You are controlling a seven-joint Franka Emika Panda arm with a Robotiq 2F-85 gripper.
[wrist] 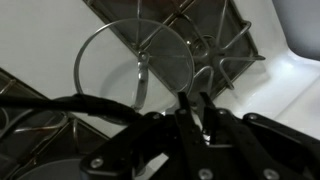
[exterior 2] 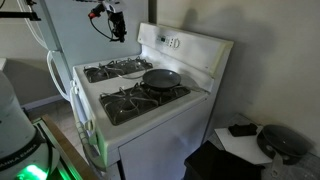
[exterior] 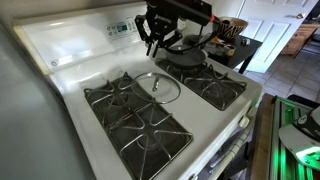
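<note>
A round glass lid (exterior: 157, 88) lies over the middle of the white stove top (exterior: 195, 118), between the two pairs of burners. Its clear disc and upright handle (wrist: 141, 80) also show in the wrist view, out beyond my fingertips. In exterior view 1 my gripper (exterior: 149, 48) hangs above the lid, with a visible gap down to its handle. From the other side, the gripper (exterior 2: 118, 34) appears high over the back of the stove. The fingers look dark and close together; whether anything sits between them is not clear.
A dark frying pan (exterior 2: 162, 79) sits on a burner. Silver wire grates (exterior: 150, 138) cover the near burners. A dark curved strip (wrist: 75, 103) crosses the wrist view. Beside the stove, a black pot (exterior 2: 284, 142) stands on the right.
</note>
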